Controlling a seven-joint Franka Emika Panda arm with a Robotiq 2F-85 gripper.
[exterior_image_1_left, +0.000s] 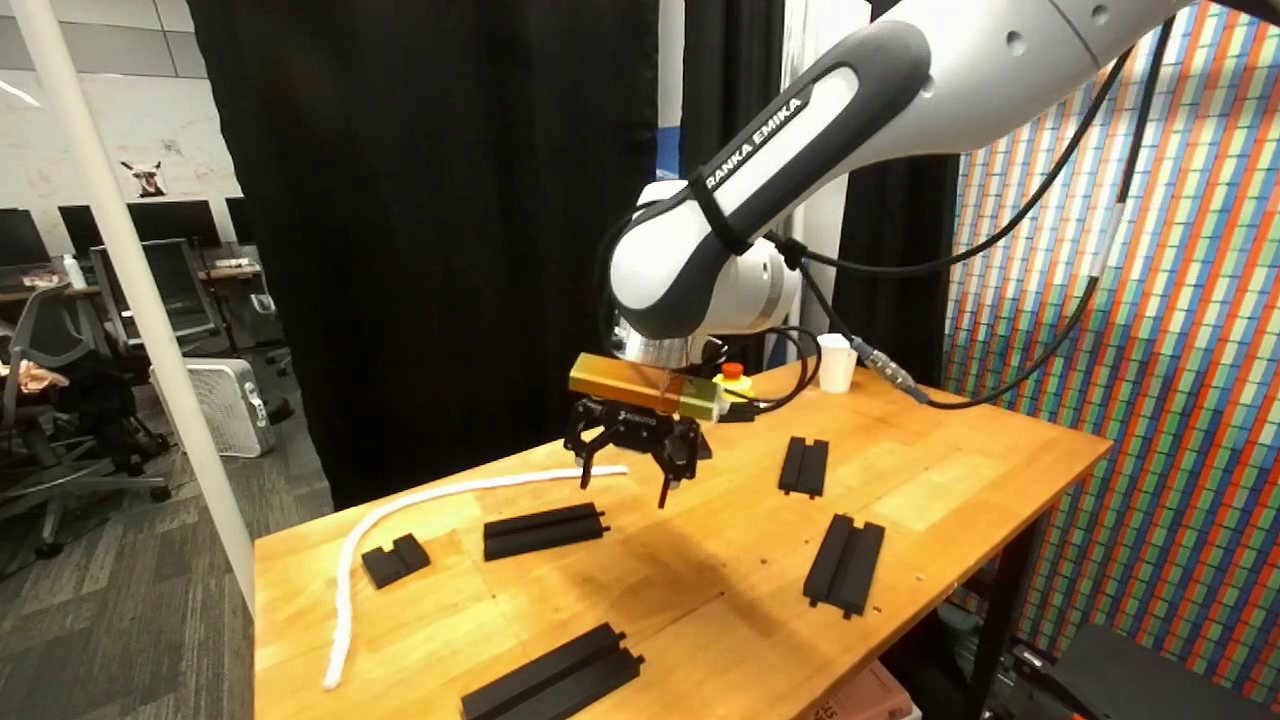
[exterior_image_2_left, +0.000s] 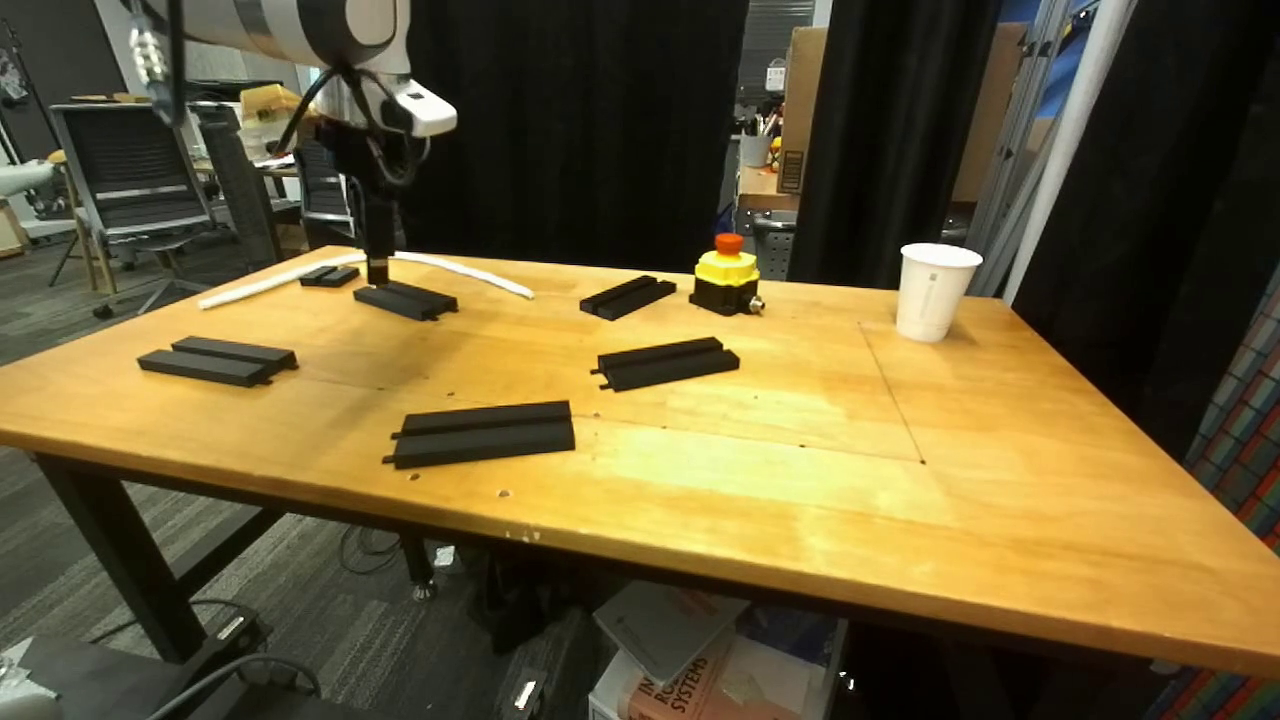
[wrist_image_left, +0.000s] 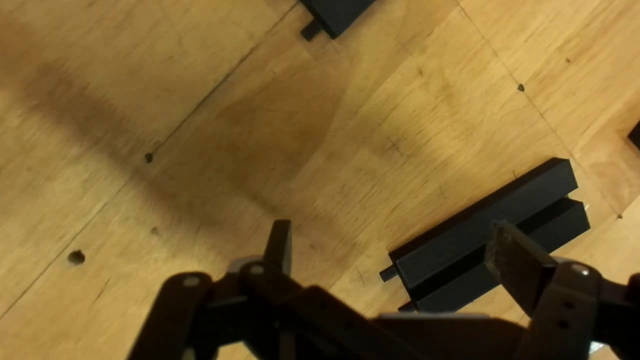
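Observation:
My gripper (exterior_image_1_left: 625, 490) hangs above the table, its fingers spread apart with empty space between them. Beyond its right fingertip in the wrist view lies a grooved black block (wrist_image_left: 456, 246) with small pegs at one end; that finger covers part of it. In exterior view 1, one grooved block (exterior_image_1_left: 543, 532) lies to the left of the gripper and a longer-looking one (exterior_image_1_left: 552, 678) is nearer the front edge. A short black piece (exterior_image_1_left: 395, 559) sits farther left. Two more blocks, one near the front (exterior_image_1_left: 843, 564) and one behind it (exterior_image_1_left: 804, 466), rest toward the right.
A white cord (exterior_image_1_left: 480, 485) curves along the table's left and back. At the back stands a yellow emergency stop with a red button (exterior_image_2_left: 727, 266), and a white cup (exterior_image_2_left: 936, 294) is at the far corner. Bare wood (exterior_image_2_left: 1020, 480) stretches across the right part in exterior view 2.

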